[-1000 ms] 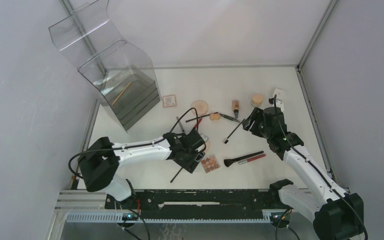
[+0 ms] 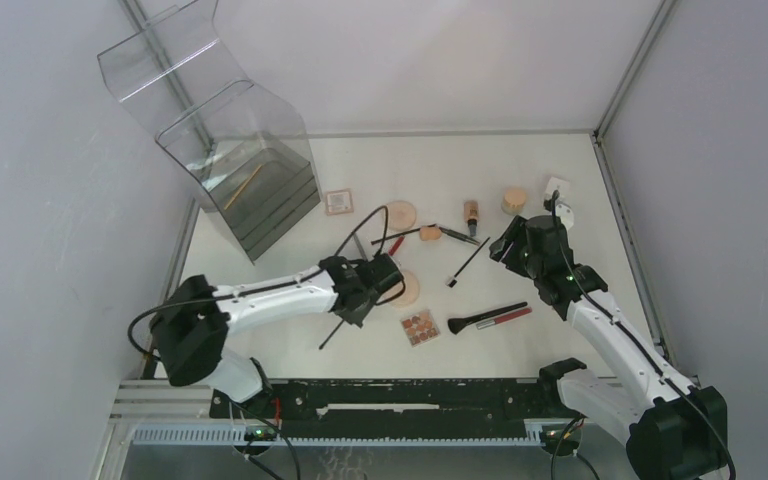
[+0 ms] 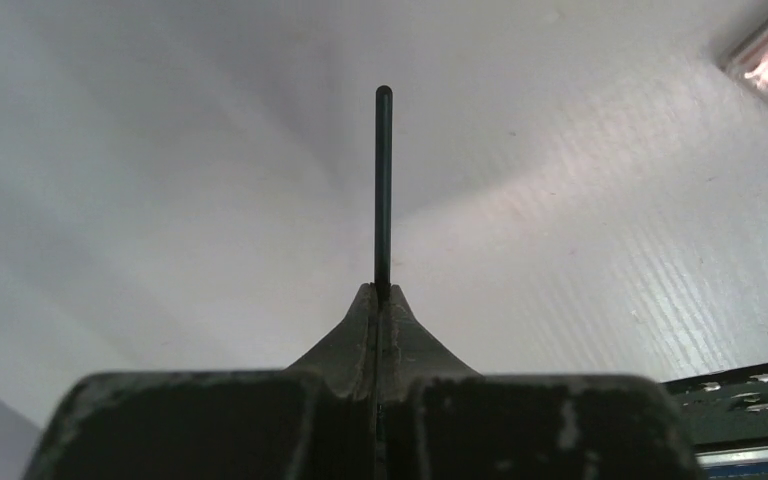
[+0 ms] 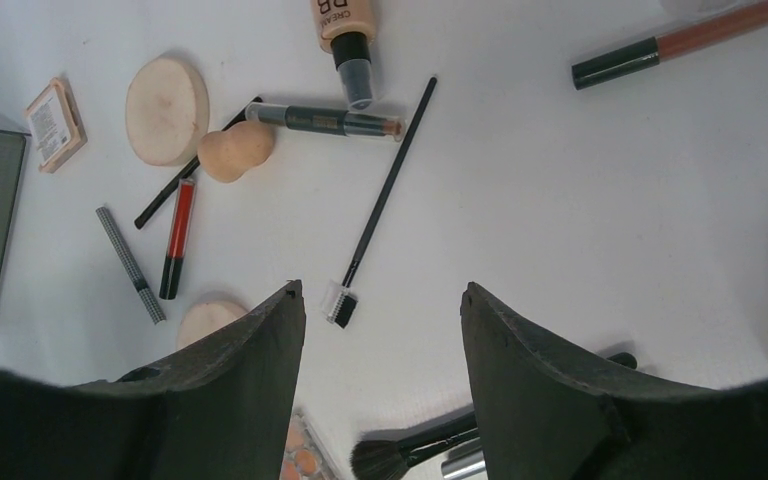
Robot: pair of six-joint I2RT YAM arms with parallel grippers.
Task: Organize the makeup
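My left gripper is shut on a thin black stick (image 3: 383, 180), which in the top view hangs down-left from it. My right gripper stands open above the makeup, nothing between its fingers. A clear organizer (image 2: 260, 180) with drawers stands back left. Below the right wrist camera lie a thin brush (image 4: 385, 190), large brush (image 4: 380, 455), foundation bottle (image 4: 350, 35), sponge (image 4: 235, 152), round puffs (image 4: 165, 112), red tube (image 4: 180, 230) and small compact (image 4: 56, 125). An eyeshadow palette (image 2: 420, 327) lies at the front middle.
A cream jar (image 2: 514, 198) and white items (image 2: 558, 185) sit back right beside my right arm. The table (image 2: 360, 160) is clear along its back strip and at front left. Frame rails and walls bound both sides.
My left arm has moved left and slightly back, carrying the thin stick leftward and uncovering more of the front puff. The right arm has barely moved.
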